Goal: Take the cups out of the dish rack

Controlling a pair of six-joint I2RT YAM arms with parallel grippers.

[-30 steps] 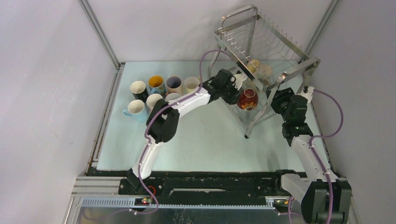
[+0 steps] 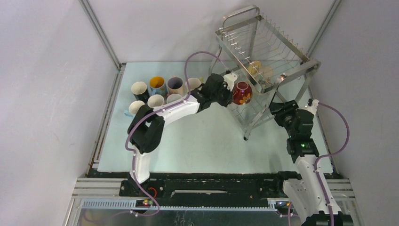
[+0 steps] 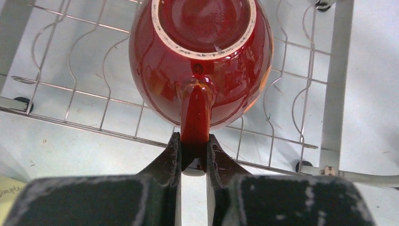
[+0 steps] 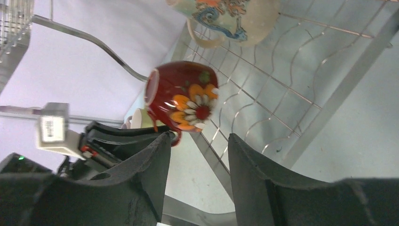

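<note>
A red mug with orange flowers (image 2: 242, 93) is upside down above the lower tier of the metal dish rack (image 2: 289, 70). My left gripper is shut on its handle, which points toward the gripper in the left wrist view. My right gripper stands part open with nothing between its fingers, at the rack's right side. A patterned cream mug (image 4: 249, 19) lies in the rack behind the red one; cups show through the upper tier in the top view.
Several mugs (image 2: 157, 84) stand grouped at the table's back left, partly behind my left arm. The table's front middle (image 2: 207, 146) is clear. The rack's posts and upper tier surround the red mug.
My left gripper and the red mug have shifted left, toward the rack's open side. My right gripper has moved slightly toward the front.
</note>
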